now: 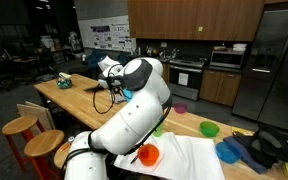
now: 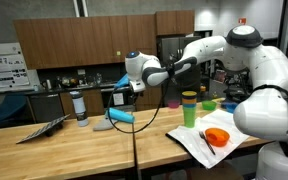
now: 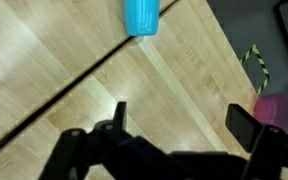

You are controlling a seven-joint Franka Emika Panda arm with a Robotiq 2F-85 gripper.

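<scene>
My gripper is open above the wooden table, with bare tabletop between its fingers. Beyond the fingertips, near the top of the wrist view, lies part of a blue object [image 3: 141,17] beside the dark seam in the wood; it is apart from the gripper. Exterior view 2 has a light blue item [image 2: 123,116] on the table below the raised arm end. On the near side stand a green cup [image 2: 189,116] and an orange bowl [image 2: 217,136], both clear of the gripper.
A white cloth [image 1: 192,158] covers part of the counter. Also there are a blue bowl [image 1: 227,152], a green bowl [image 1: 209,129] and a pink bowl [image 1: 180,108]. A tall water bottle [image 2: 79,104] stands left of the light blue item. Much of the left tabletop is free.
</scene>
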